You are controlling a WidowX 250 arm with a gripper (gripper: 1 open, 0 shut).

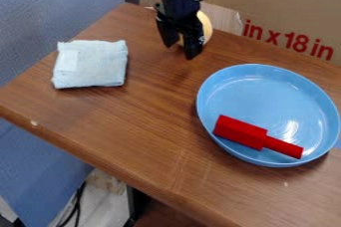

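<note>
My black gripper (181,35) is low over the back of the wooden table, in front of a pale yellow round object (204,24) that it partly hides. Whether the fingers are open or shut on that object I cannot tell. A light blue folded cloth (90,64) lies at the left. A blue plate (266,100) on the right holds a red object with a handle (248,135), lying across its front part.
The middle and front of the table (134,141) are clear. A cardboard panel (286,12) with red lettering stands behind. The table's left edge borders a blue surface (40,161).
</note>
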